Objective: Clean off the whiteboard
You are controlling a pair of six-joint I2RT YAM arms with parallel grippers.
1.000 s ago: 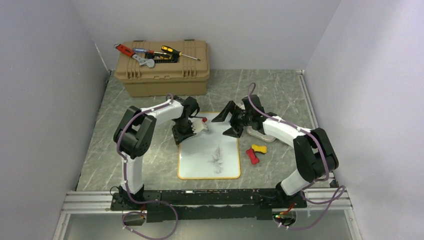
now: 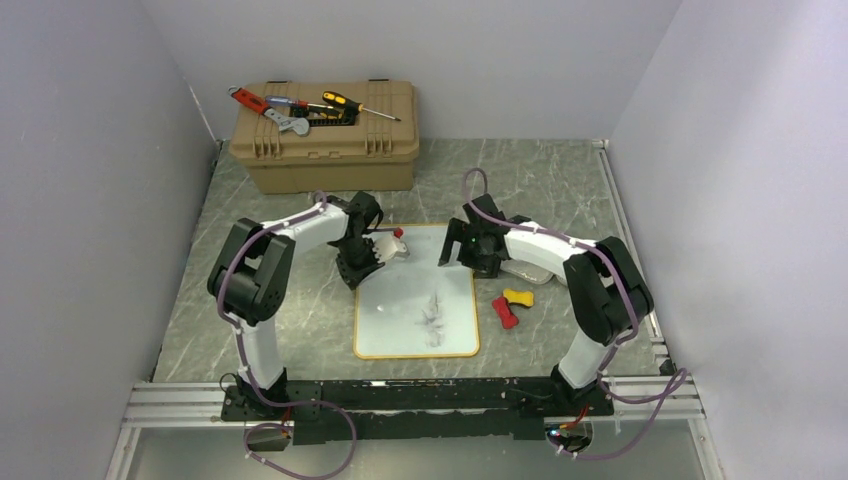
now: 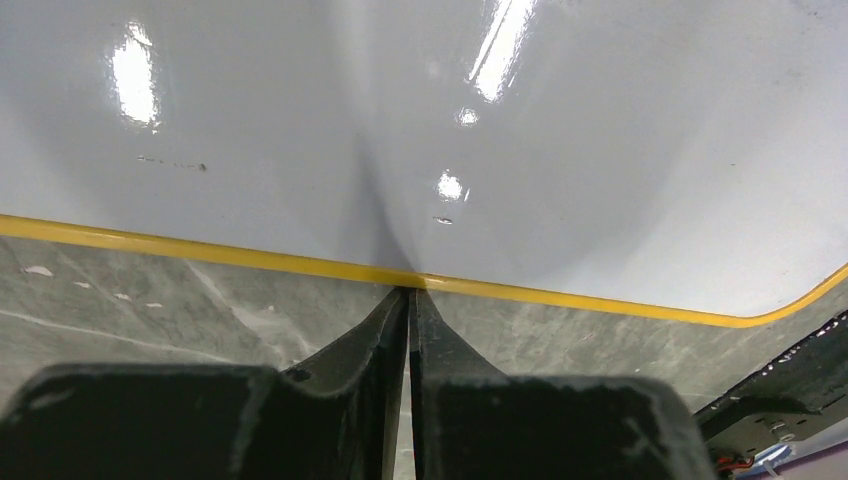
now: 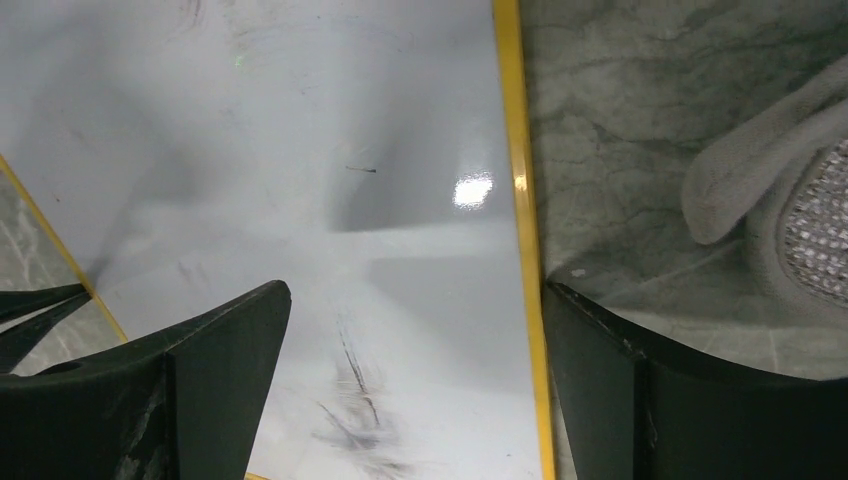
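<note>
The whiteboard (image 2: 390, 325) lies flat on the table, a yellow rim round it and a grey smudge (image 2: 433, 318) on its lower right part. At its left edge is my left gripper, shut on the yellow rim (image 3: 250, 256). My right gripper stands open over the right edge. In the right wrist view, the yellow rim (image 4: 520, 180) runs between its fingers, close to the right one, and dark streaks (image 4: 360, 425) mark the white surface. A red sponge (image 2: 504, 312) and a yellow sponge (image 2: 518, 298) rest right of the board.
A tan toolbox (image 2: 335, 170) with tools on top stands behind the board at the left. A grey fabric-edged object (image 4: 740, 190) lies on the table right of my right gripper. The table left of the board is clear.
My right gripper has swung round to the board's right edge, its arm shifting left. The left arm has drifted slightly left, and the board has shifted a little left with it.
</note>
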